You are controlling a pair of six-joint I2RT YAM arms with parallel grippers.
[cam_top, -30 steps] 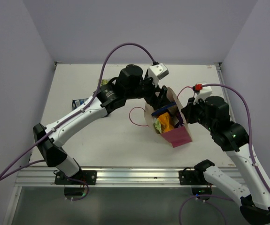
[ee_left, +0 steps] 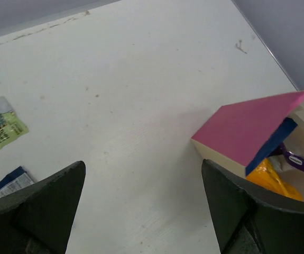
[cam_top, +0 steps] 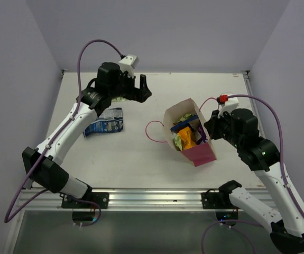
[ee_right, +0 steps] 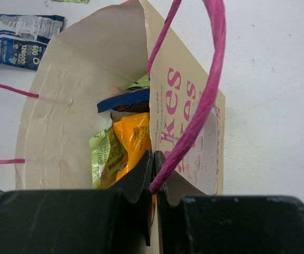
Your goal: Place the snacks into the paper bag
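Observation:
The paper bag (cam_top: 200, 154) stands right of the table's middle, mouth up. Inside it are an orange packet (ee_right: 135, 136), a green packet (ee_right: 106, 157) and a blue one (ee_right: 124, 100), partly overlapping. My right gripper is shut on the bag's right rim, the thin paper wall running between its fingers. Over the left part of the table, my left gripper (cam_top: 145, 87) stands open and empty, away from the bag. Below it lie a blue packet (cam_top: 108, 121) and a green packet (ee_left: 1, 127), the latter mostly hidden by the arm in the top view.
Thin pink handles (cam_top: 153, 132) loop out from the bag's sides, one crossing close over my right fingers. The white table (cam_top: 125, 164) is bare between the loose packets and the bag. A metal rail (cam_top: 157, 198) borders the front.
My left gripper has moved left from above the bag's mouth to over the table, open. Seen from above, the right arm and the bag have stayed put.

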